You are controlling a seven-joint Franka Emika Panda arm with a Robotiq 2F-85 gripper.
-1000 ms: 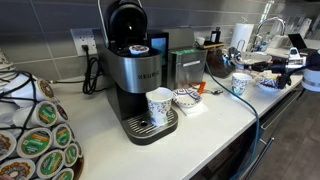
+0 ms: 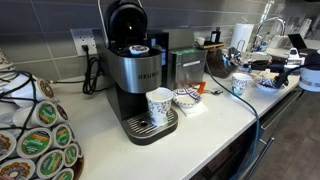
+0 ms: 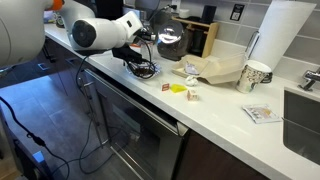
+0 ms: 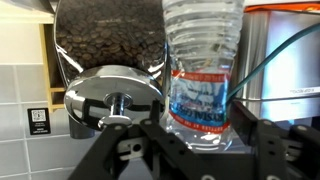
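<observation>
In the wrist view a clear container with a red-and-blue printed band [image 4: 200, 95] lies between the two fingers of my gripper. The fingers stand apart, one on each side of its near end; whether they press on it cannot be told. From the side, my gripper [image 3: 142, 55] is over the far part of the counter, and what is between its fingers is too small to make out. At the right of the first exterior view, the gripper [image 2: 285, 72] is dark and partly hidden among counter items.
A coffee maker [image 2: 140, 80] holds a patterned paper cup [image 2: 160, 106] on its tray. Beside it are a patterned bowl [image 2: 187, 97] and another cup [image 2: 241, 83]. Coffee beans [image 4: 110, 35] and a round metal lid [image 4: 110, 100] lie close to my gripper. The front counter [image 3: 215, 125] holds a rack of coffee pods at the left.
The arm at the far right has shifted slightly. The coffee maker, bowl and cups have stayed where they were.
</observation>
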